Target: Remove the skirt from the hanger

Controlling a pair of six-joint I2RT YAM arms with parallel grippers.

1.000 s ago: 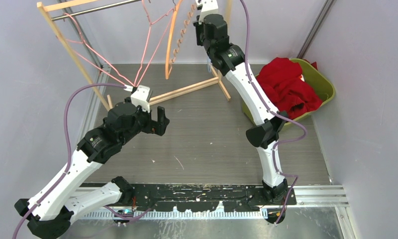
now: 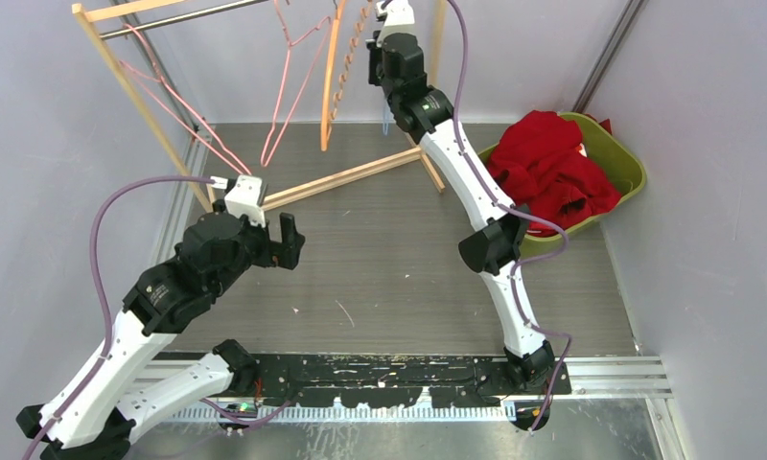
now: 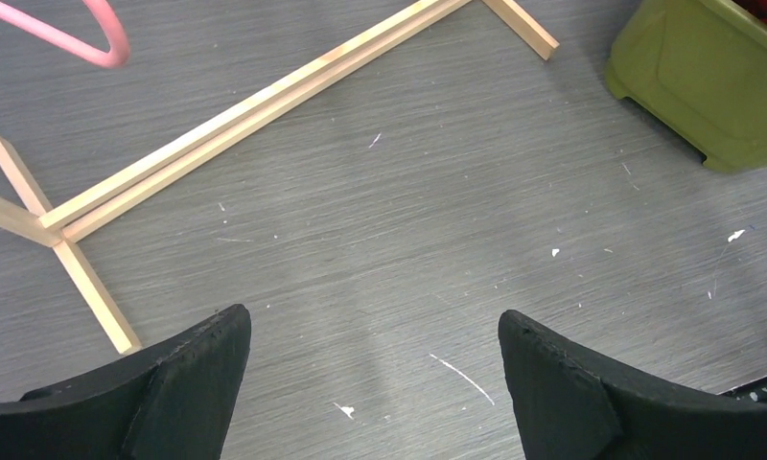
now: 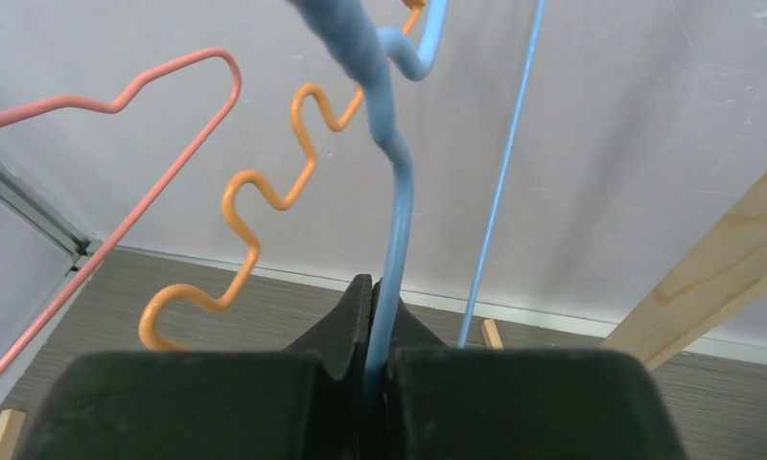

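A blue hanger (image 4: 399, 201) runs into my right gripper, which is shut on it; in the top view that gripper (image 2: 380, 53) is high at the rack, partly hidden by the arm. The hanger carries no visible cloth. My left gripper is open and empty over bare floor, left of centre in the top view. A red cloth (image 2: 547, 168) lies in a green basket (image 2: 619, 153) at the right.
Pink hangers (image 2: 279, 96) and orange hangers (image 2: 324, 96) hang from the rack (image 2: 121, 72). Its wooden base (image 3: 265, 105) crosses the floor. The middle of the floor is clear.
My left arm has drawn back down-left from the pink hangers. The right arm has shifted slightly left in the top view. The pink hangers have swung.
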